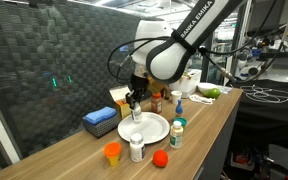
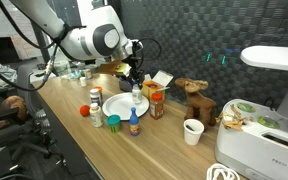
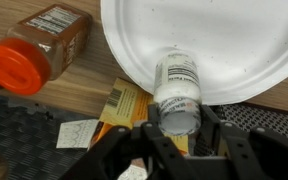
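My gripper is shut on a small white bottle, gripping it at the silvery cap. The bottle [image 3: 176, 72] has a printed label and points away from the wrist camera toward a white round plate [image 3: 239, 50]. In exterior view 1 the bottle [image 1: 136, 114] stands nearly upright at the plate's back left part, just below the gripper [image 1: 135, 101]. Exterior view 2 also has the bottle [image 2: 137, 97] over the plate [image 2: 117, 107]. Whether its base touches the plate cannot be told.
In front of the plate stand a white bottle [image 1: 137, 149], an orange cup [image 1: 113, 152], a red ball-like item [image 1: 160, 158] and another jar [image 1: 177, 134]. Behind are a blue box [image 1: 100, 121] and a red-capped spice jar [image 3: 34, 55]. The table's left end is clear.
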